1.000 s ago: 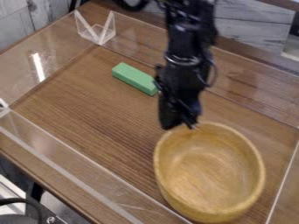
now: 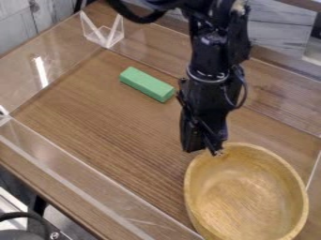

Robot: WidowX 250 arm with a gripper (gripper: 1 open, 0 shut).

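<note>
A black robot arm reaches down from the top centre to the gripper (image 2: 201, 139), which hangs just above and behind the upper-left rim of a large yellow oval bowl (image 2: 245, 202). The gripper looks shut, with nothing visible between its fingers. A green rectangular block (image 2: 146, 83) lies on the wooden table (image 2: 88, 141) to the left of the arm.
A clear plastic holder (image 2: 103, 28) stands at the back left. The left and middle of the table are otherwise free. A pale wall or panel borders the table at the back right.
The arm has moved slightly right since about a second ago. Compared with a second ago, the bowl sits a little lower and further right in view.
</note>
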